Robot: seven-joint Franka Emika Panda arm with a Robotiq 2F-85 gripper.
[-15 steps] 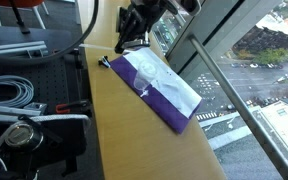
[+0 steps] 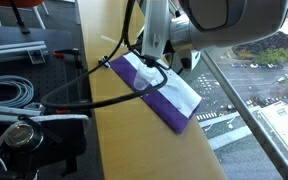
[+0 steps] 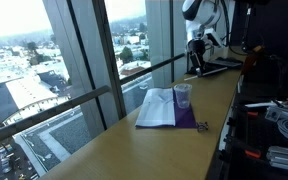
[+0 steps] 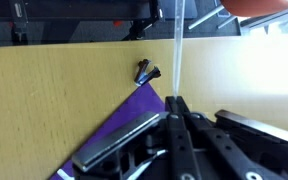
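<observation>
In the wrist view, my gripper is shut. A pale, narrow strip point(image 4: 178, 45) runs from its fingertips to the top edge; whether they grip it, I cannot tell. A clear plastic cup point(image 3: 182, 96) stands upright on the purple-and-white sheet point(image 3: 155, 108), which lies on the wooden table. Part of that sheet point(image 4: 112, 124) shows beneath my gripper. Just off its corner lie small dark items point(image 4: 146, 72), too small to name surely. The arm point(image 2: 219, 18) is close to the camera in exterior view 1, partly covering the cup.
The table point(image 3: 109, 150) has bare room at its near end. Windows point(image 3: 44, 70) run along one side. On the other side, a dark cart point(image 2: 39, 75) holds coiled cables. A black cable point(image 2: 84, 104) loops across exterior view 1.
The arm has moved closer to the camera in exterior view 1, and its large white link now fills the top. Its cable has swung across the sheet. Cup and sheet have not moved.
</observation>
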